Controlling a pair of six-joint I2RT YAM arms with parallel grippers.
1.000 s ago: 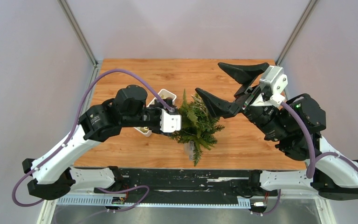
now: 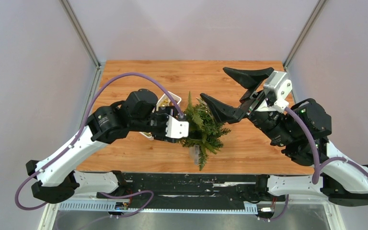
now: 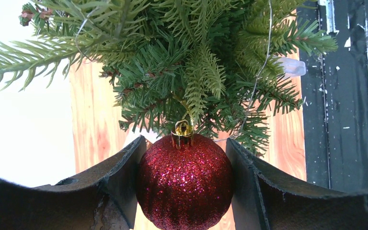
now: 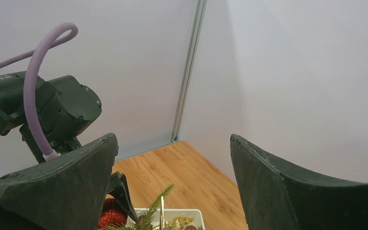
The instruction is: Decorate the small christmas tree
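Note:
A glittery red bauble (image 3: 184,184) with a gold cap is pinched between the fingers of my left gripper. Its cap and loop lie against the lower needles of the small green tree (image 3: 172,52) in the left wrist view; whether the loop is caught on a twig I cannot tell. Seen from above, the tree (image 2: 203,129) stands mid-table, with the left arm at its left side. My right gripper (image 2: 212,88) is wide open and empty, up and to the right of the tree. The red bauble (image 4: 112,213) also shows low in the right wrist view.
A white tray (image 2: 172,97) holding gold ornaments sits behind and partly under the left arm. Thin wire (image 3: 258,72) runs through the branches. The wooden table (image 2: 139,67) is clear at the back and on the right.
The left arm has shifted slightly right, toward the tree. My right gripper has moved only a little and stays open. The tree looks unmoved.

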